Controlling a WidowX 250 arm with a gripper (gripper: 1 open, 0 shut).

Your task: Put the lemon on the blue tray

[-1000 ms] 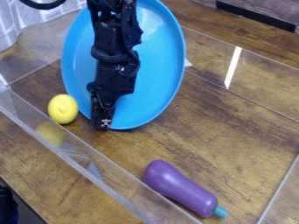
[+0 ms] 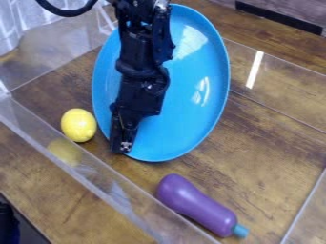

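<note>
The yellow lemon (image 2: 78,125) rests on the wooden table, just left of the blue tray (image 2: 193,119) and off it. My black gripper (image 2: 122,143) reaches down over the tray's left side, with its tip low at the near left part of the tray. A small gap separates it from the lemon on its left. The dark fingers overlap in this view, so how far apart they stand is unclear. The tray's near left rim is held at the tip. The arm hides part of the tray's middle and far edge.
A purple eggplant (image 2: 200,206) lies at the near right of the table. A clear transparent wall (image 2: 95,176) runs diagonally across the near left, close to the lemon. Bare wood (image 2: 274,133) is free to the right of the tray.
The tray has shifted right and toward the near side, and my gripper has moved the same way. The lemon has shifted slightly right and nearer. The eggplant stays where it was.
</note>
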